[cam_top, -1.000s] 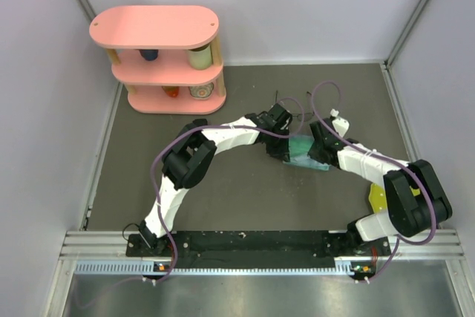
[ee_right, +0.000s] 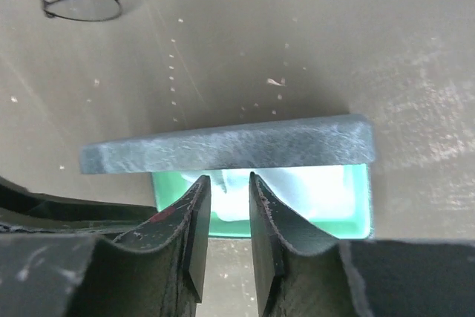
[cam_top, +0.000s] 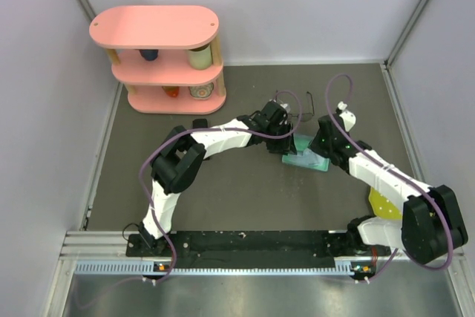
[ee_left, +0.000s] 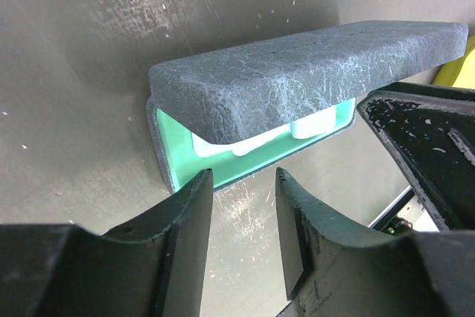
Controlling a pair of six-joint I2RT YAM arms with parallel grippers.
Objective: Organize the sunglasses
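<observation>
An open case with a mint-green inside (cam_top: pixel 304 161) and grey lid (ee_left: pixel 297 72) lies at mid-right of the table, white material inside (ee_right: pixel 297 191). Wire-rimmed glasses (ee_right: pixel 82 5) lie behind it. My left gripper (cam_top: pixel 283 146) is at the case's left end; in its wrist view the fingertips (ee_left: pixel 243 177) are apart, nothing visible between them, beside the case's edge. My right gripper (cam_top: pixel 323 142) is over the case's right part; in its wrist view the fingertips (ee_right: pixel 230 182) stand apart in front of the green interior, with nothing clearly held.
A pink three-tier shelf (cam_top: pixel 156 24) with containers stands at back left. A yellow object (cam_top: pixel 382 206) lies at right beside the right arm. A dark item partly shows behind the left arm. The front-centre table is clear.
My right arm has shifted slightly right and its body looks raised nearer the camera. The left arm has moved only slightly. The case stays about in place.
</observation>
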